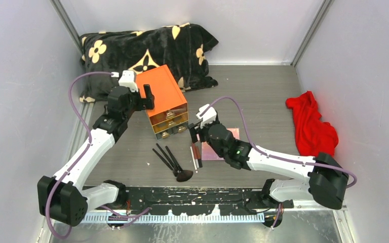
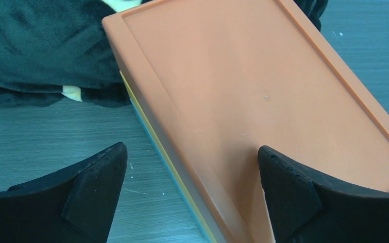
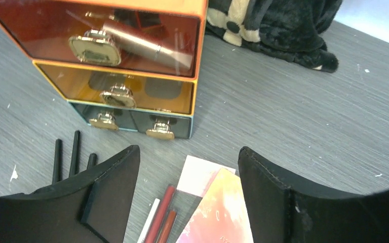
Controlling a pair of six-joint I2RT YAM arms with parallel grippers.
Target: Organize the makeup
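Observation:
An orange-topped drawer box [image 1: 163, 88] stands at an angle left of centre. All its drawer fronts look shut in the right wrist view, and a tube [image 3: 147, 43] shows through the top one. My left gripper is open over the box's left edge, one finger above the lid. Open and empty, my right gripper hovers in front of the box, over the table. Below it lie the pink palette [image 3: 218, 207] and several slim pencils [image 3: 158, 217]. Black makeup brushes [image 1: 174, 166] lie together in front of the box.
A black patterned blanket [image 1: 147, 55] is heaped behind the box. On the right, a red cloth [image 1: 311, 124] lies near the wall. The table between box and cloth is bare.

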